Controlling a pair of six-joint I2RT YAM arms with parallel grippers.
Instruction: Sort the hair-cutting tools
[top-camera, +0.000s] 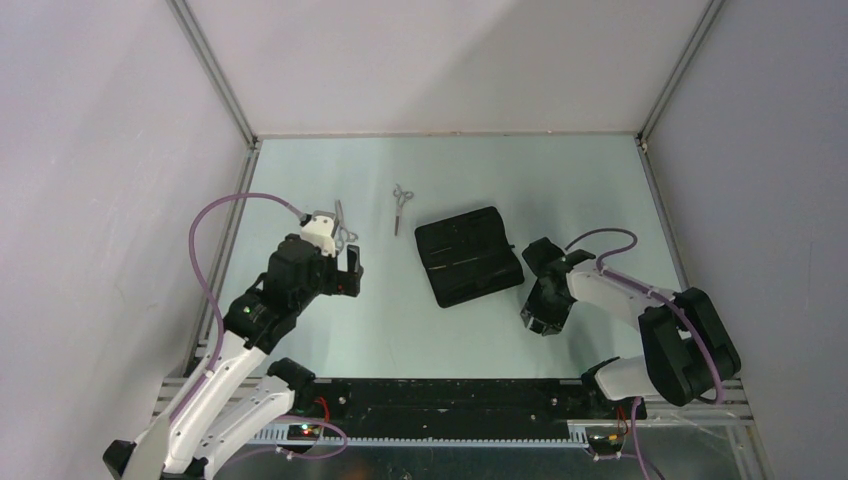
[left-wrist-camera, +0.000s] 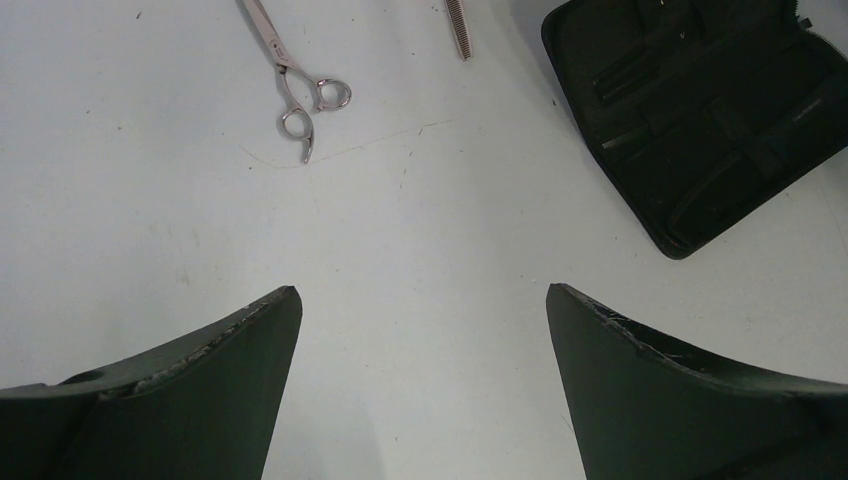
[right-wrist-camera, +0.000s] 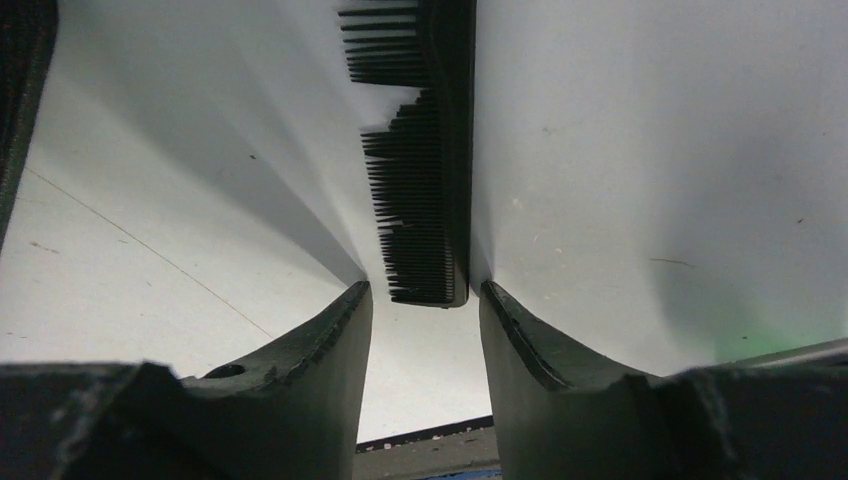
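Observation:
A black comb (right-wrist-camera: 425, 200) lies on the white table in the right wrist view, its end just past the tips of my right gripper. The fingers stand part open, one to each side of the comb's end. In the top view my right gripper (top-camera: 541, 322) covers the comb. My left gripper is open over bare table, nothing between its fingers. Silver scissors (left-wrist-camera: 298, 90) lie beyond it. Thinning scissors (top-camera: 402, 205) rest farther right, their toothed blade (left-wrist-camera: 458, 30) showing in the left wrist view. The black case (top-camera: 468, 256) lies open at the middle.
The table's front edge (right-wrist-camera: 430, 435) is close to my right gripper. Walls (top-camera: 450, 70) enclose the table at the back and sides. Clear table lies between the left gripper and the case.

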